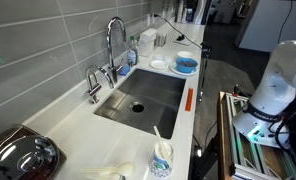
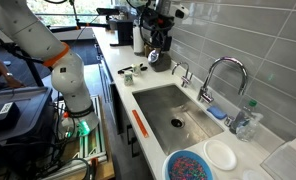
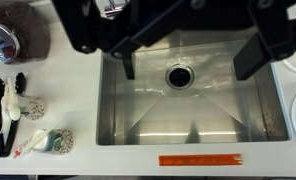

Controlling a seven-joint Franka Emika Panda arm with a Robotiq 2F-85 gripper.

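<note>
My gripper hangs open above the counter in the wrist view, nothing between its dark fingers. Beneath it lies the steel sink (image 3: 148, 120), empty, its round drain showing between the fingers. In exterior view 2 the gripper (image 2: 156, 40) is held high, above the sink. A flat orange-red strip (image 3: 200, 160) rests on the counter along the sink's front edge, well apart from the gripper. Two patterned cups (image 3: 58, 141) holding light-coloured utensils stand to the left of the sink in the wrist view.
A dark lidded pot (image 1: 25, 158) occupies the near corner in exterior view 1. Past the sink are a blue bowl (image 2: 188, 167), white plates (image 2: 220, 153) and a soap bottle (image 2: 244, 115). The tall faucet (image 1: 112, 40) rises behind the basin.
</note>
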